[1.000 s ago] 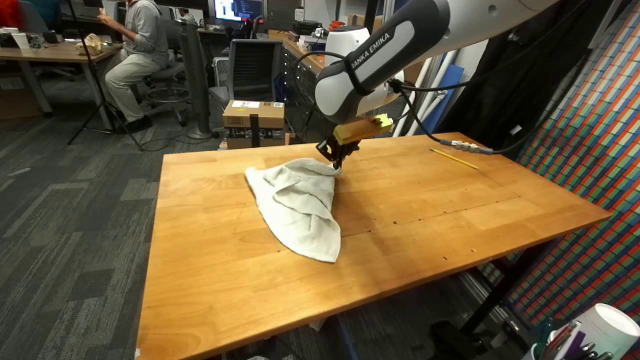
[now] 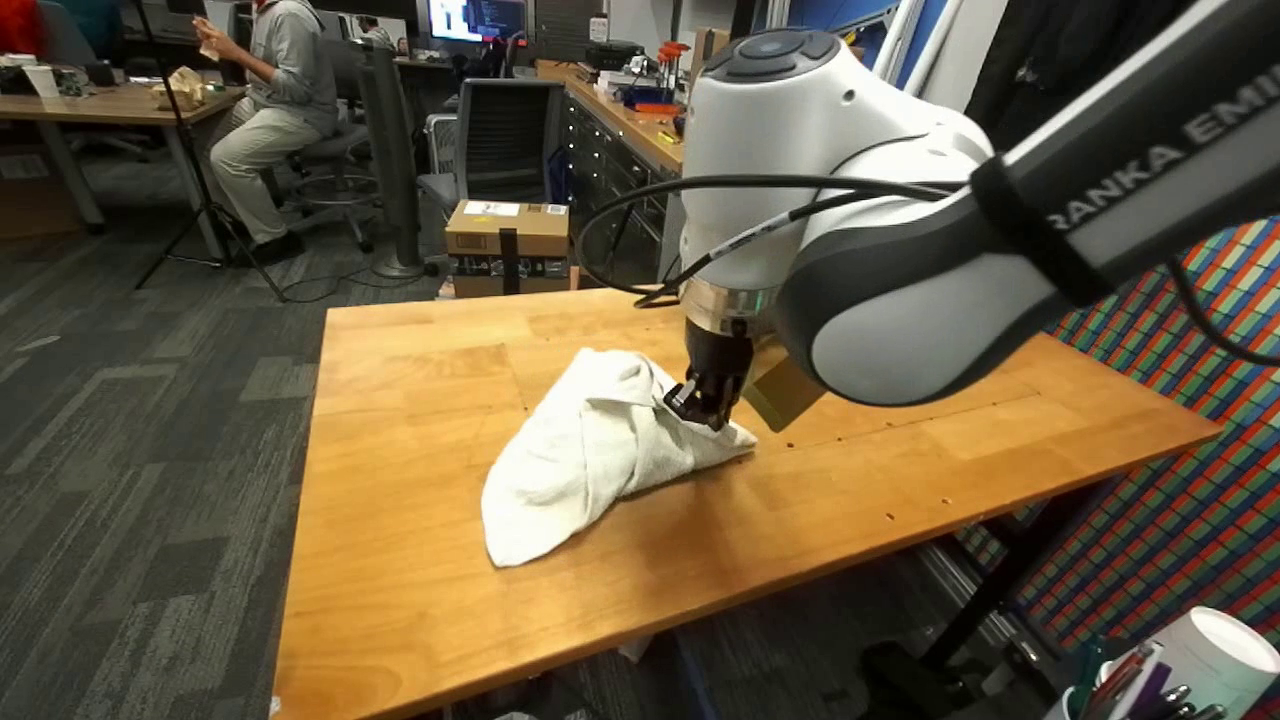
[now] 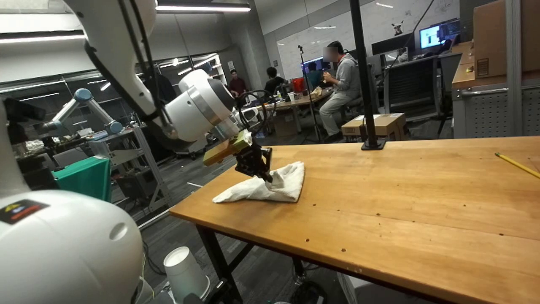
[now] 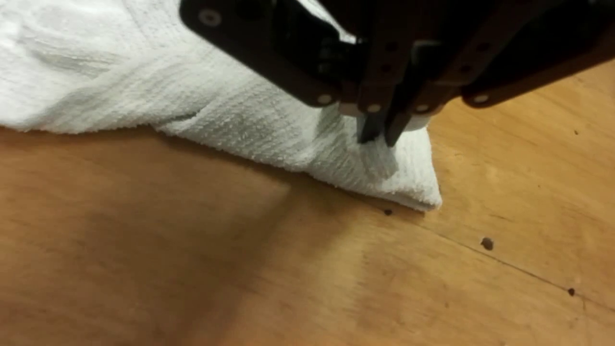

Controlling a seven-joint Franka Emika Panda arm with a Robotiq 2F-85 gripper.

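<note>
A white towel lies bunched and folded on the wooden table, drawn out to a narrow end at the right in the first exterior view. Over that end my gripper points down, its tips at the cloth. Close up in the wrist view, the gripper is shut, with a small ridge of the towel rising into its fingertips. The second exterior view also has the gripper touching the top of the towel; how much cloth is pinched is hidden.
A yellow pencil lies far off on the table, well clear of the towel. A black post stands at the table's edge in the second exterior view. Much of the tabletop is bare.
My gripper has come from the towel's far corner toward the front and slightly right. The towel has swung round with it, its loose end now pointing to the front left.
</note>
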